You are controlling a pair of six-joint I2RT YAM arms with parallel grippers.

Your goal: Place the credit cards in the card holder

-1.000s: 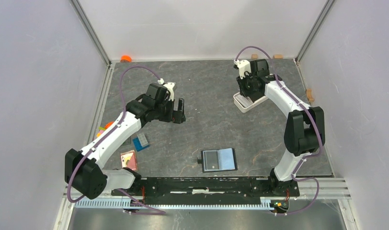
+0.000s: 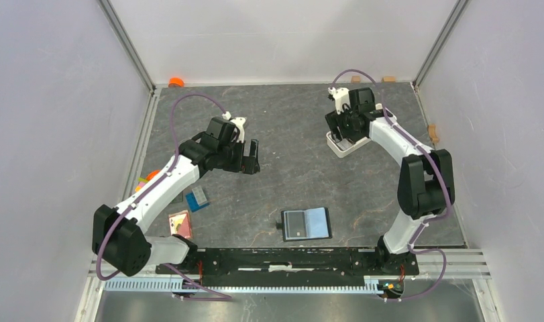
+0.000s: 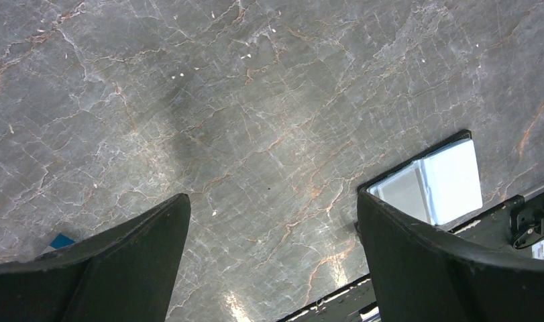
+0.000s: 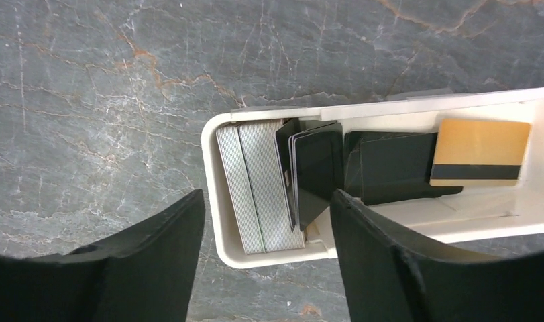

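A white tray [image 4: 212, 174] lies under my right gripper, whose fingers stand apart above it with nothing between them. Inside the tray, dark cards [image 4: 318, 164] lean beside a ribbed grey block. Farther along, black cards [image 4: 396, 168] lie flat, partly under an orange card [image 4: 482, 142] with a black stripe. The open card holder [image 2: 306, 224], with a dark edge and pale inner panels, rests near the table's front; its panels also show in the left wrist view. My left gripper is open and empty over bare table.
At the left side lie a blue item with a grey patch [image 2: 197, 198] and a red-and-cream picture card [image 2: 180, 224]. An orange round object [image 2: 176, 82] sits at the back left. The middle of the table is clear.
Over the last second my right gripper shifted slightly toward the tray's near end, its fingers now wider apart. The left arm and the card holder look almost still.
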